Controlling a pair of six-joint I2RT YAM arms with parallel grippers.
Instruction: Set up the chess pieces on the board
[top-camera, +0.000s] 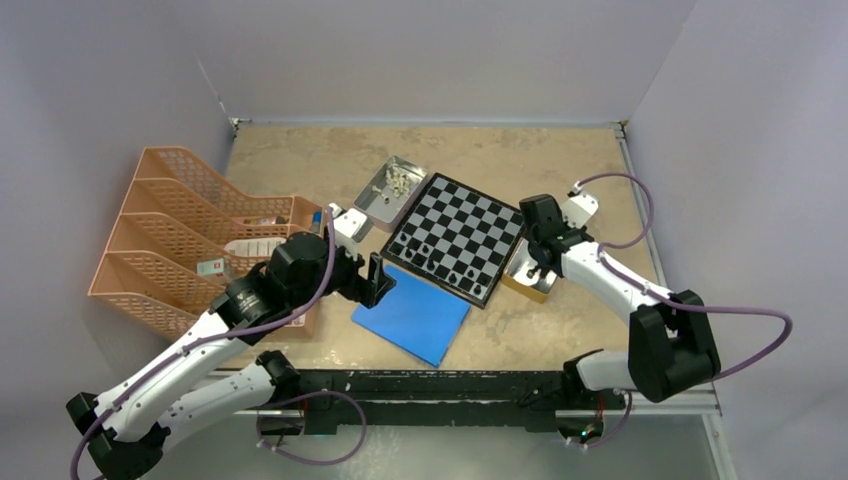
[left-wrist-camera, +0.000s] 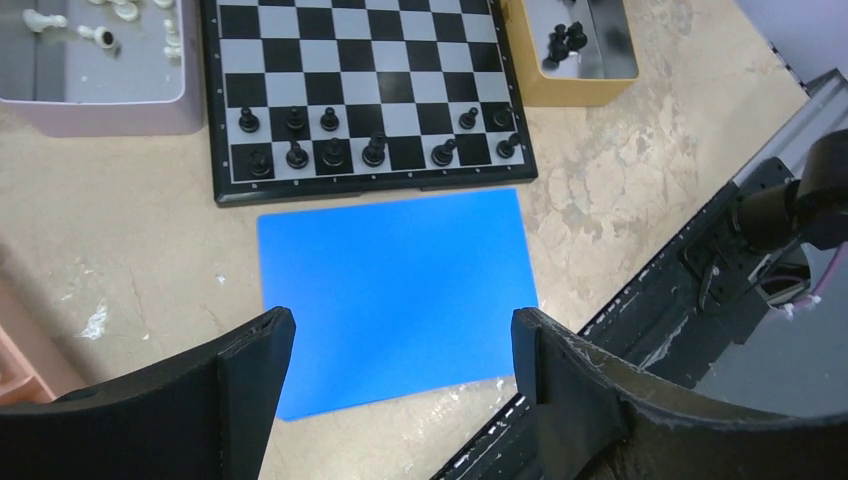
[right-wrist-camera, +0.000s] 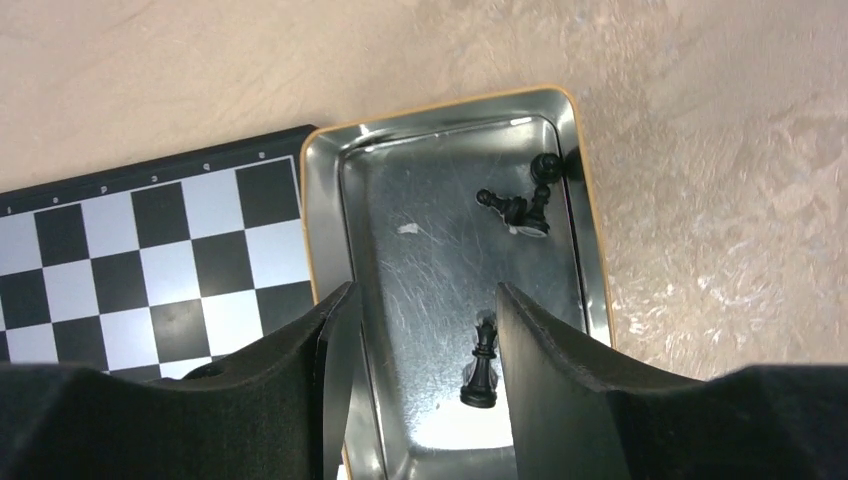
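Observation:
Several black pieces stand on the near rows of the chessboard. My right gripper is over the metal box, open with nothing gripped; below it lie a tall black piece and a small cluster of black pieces farther back. My left gripper is open and empty above the blue mat. White pieces lie in a grey box left of the board.
An orange plastic organiser fills the left side of the table. The table is bare behind the board and at the right.

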